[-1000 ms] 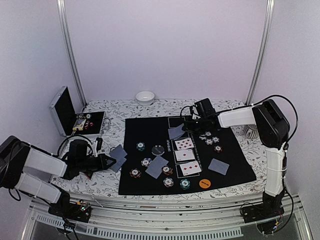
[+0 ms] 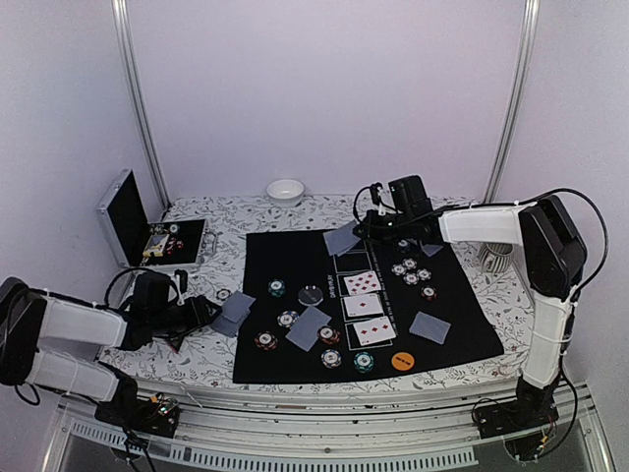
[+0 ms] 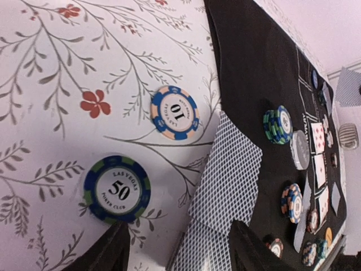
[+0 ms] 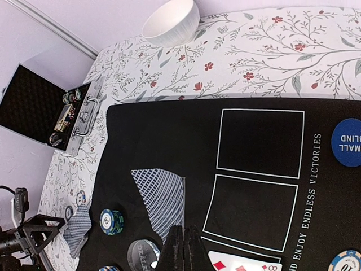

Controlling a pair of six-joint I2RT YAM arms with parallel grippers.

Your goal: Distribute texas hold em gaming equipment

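Note:
My right gripper is shut on a blue-backed card (image 4: 163,197), held tilted above the black mat (image 2: 270,254). In the top view that card (image 2: 341,238) is over the far part of the mat, near the outlined card slots. My left gripper stands open at the mat's left edge, over two overlapping blue-backed cards, an upper one (image 3: 228,175) and a lower one (image 3: 203,248). Nothing shows held between its fingers. Three face-up cards lie in a row of slots. Two outlined slots beyond them are bare.
An orange chip (image 2: 403,362), a clear dealer disc (image 2: 310,295) and several chip stacks sit on the mat. Loose chips, including a blue 50 chip (image 3: 117,191) with green edge spots, lie left of it. An open case (image 2: 177,241) and white bowl (image 2: 285,192) stand behind.
My right gripper has lifted and moved back with its card. My left gripper has drawn back slightly to the left from the overlapping cards.

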